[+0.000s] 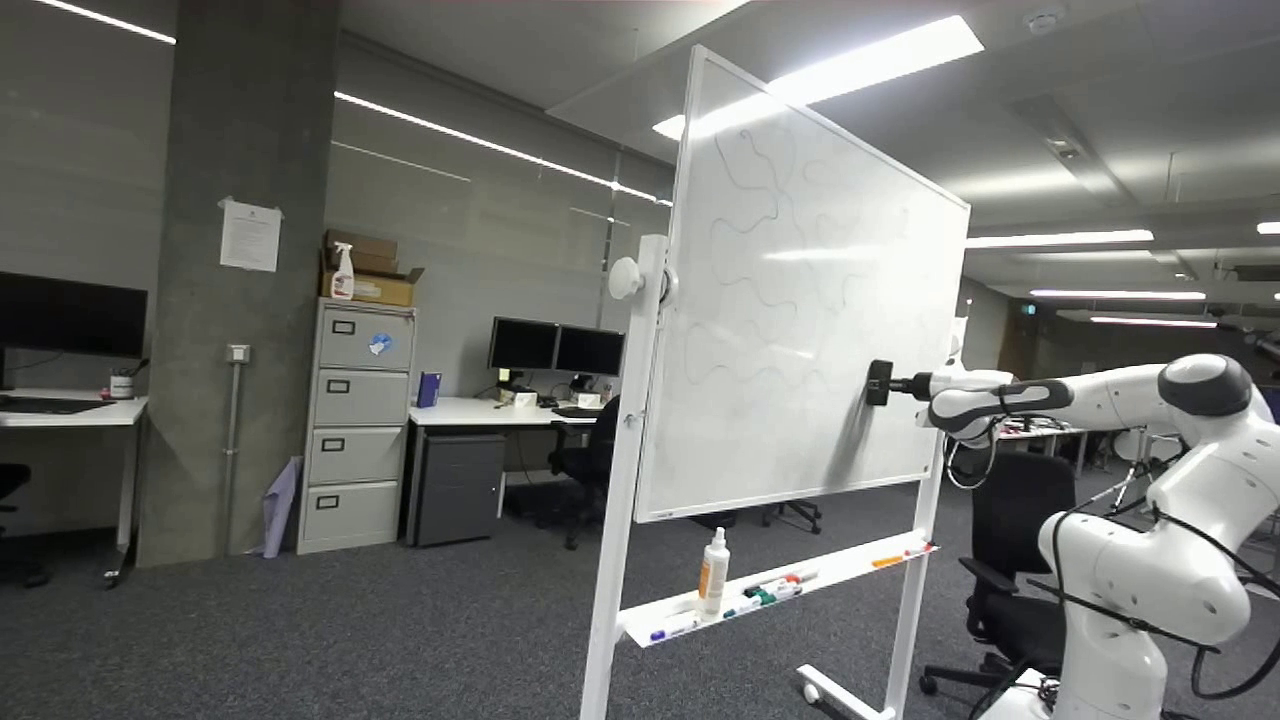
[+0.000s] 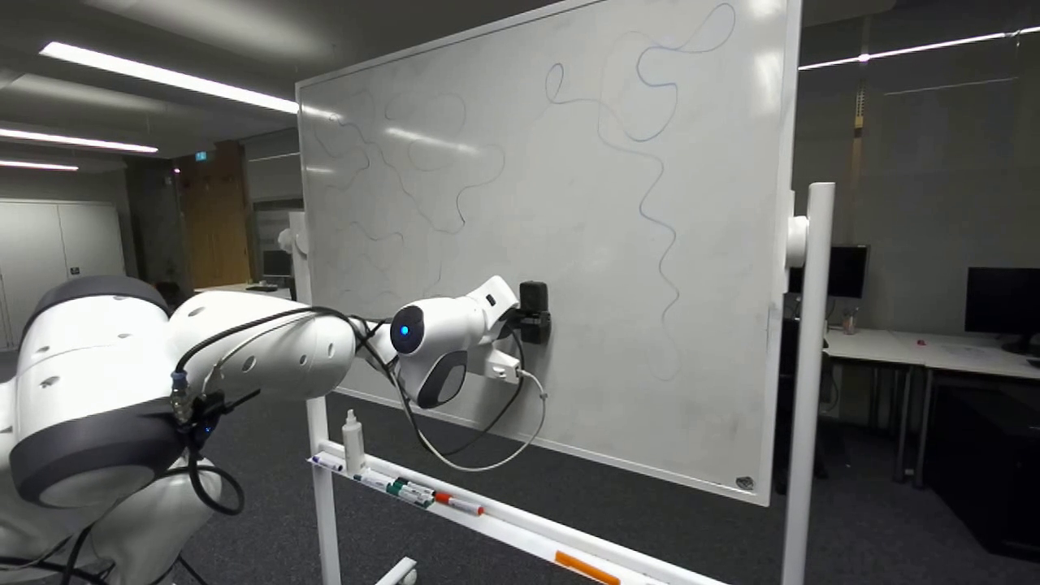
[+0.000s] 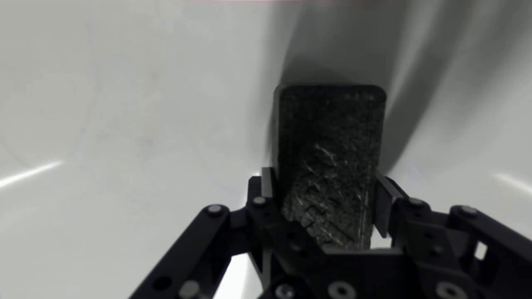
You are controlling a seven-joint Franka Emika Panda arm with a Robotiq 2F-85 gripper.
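A large whiteboard [image 1: 768,360] on a white stand carries faint wavy marker lines, clearest near its upper right in exterior view 2. My gripper is shut on a black block-shaped eraser [image 3: 331,129], one finger [image 3: 267,183] on each side of it. In exterior view 1 the eraser [image 1: 879,383] is upright at the board's lower right part; exterior view 2 has this eraser [image 2: 534,310] low near the middle of the board. It is close to the surface and casts a shadow below; whether it touches the board I cannot tell.
Below the board, a narrow tray [image 1: 840,569] holds a spray bottle [image 1: 713,574], several markers [image 1: 768,594] and an orange marker [image 2: 587,567]. A black chair [image 1: 1020,528] stands behind the board near the arm. The board around the eraser is free of objects.
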